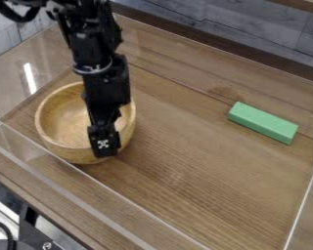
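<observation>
The black robot arm comes down from the top left to my gripper point(105, 139), which is low over the right part of a tan wooden bowl point(55, 125) at the left of the table. The gripper is open, and its fingertips appear to be inside or just over the bowl near its right wall. The arm hides part of the bowl's interior, and I cannot tell whether anything lies between the fingers.
A green block point(262, 123) lies alone on the wooden table point(211, 186) at the right. The middle and front of the table are clear. A black cable runs at the bottom left corner.
</observation>
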